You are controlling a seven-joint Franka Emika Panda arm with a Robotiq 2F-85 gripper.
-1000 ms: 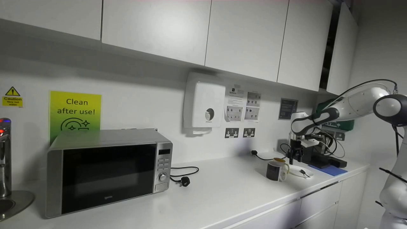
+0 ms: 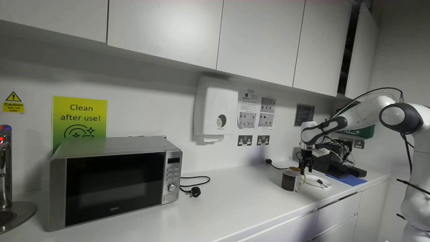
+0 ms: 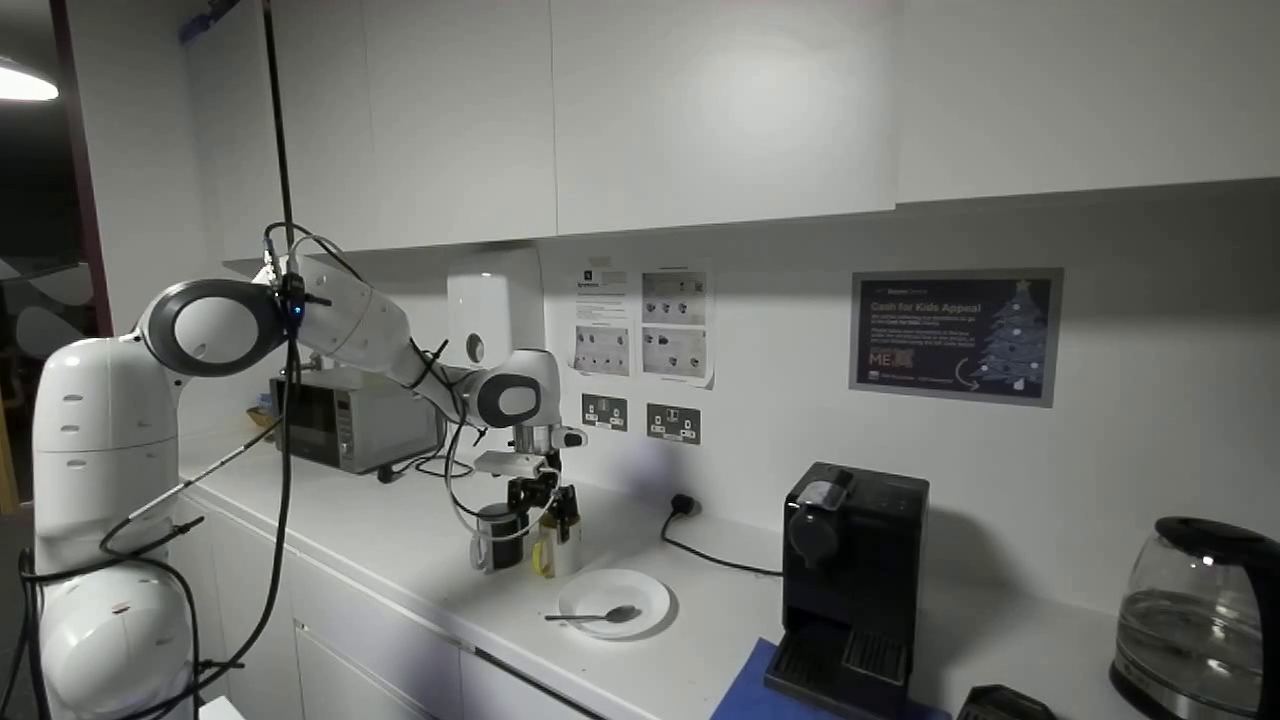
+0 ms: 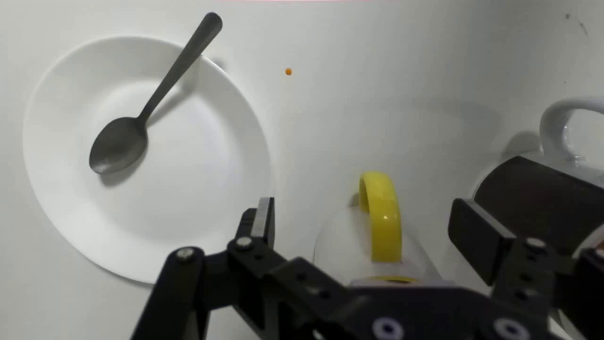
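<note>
My gripper is open above the counter, its two dark fingers spread wide. In the wrist view a white mug's yellow handle shows between them, apart from both; most of that mug is hidden behind the gripper. A dark mug with a white handle lies partly behind the right finger. To the left, a white plate carries a metal spoon, whose handle crosses the rim. In exterior view 2 the gripper hangs at the tops of the dark mug and the yellow-handled mug.
A black coffee machine stands past the plate, partly on a blue mat, with a glass kettle farther right. The microwave is at the counter's other end. Bare counter lies between microwave and mugs.
The arm has moved toward the microwave side in exterior view 1, bringing the gripper from over the plate to the mugs. The mugs, plate and spoon appear unmoved.
</note>
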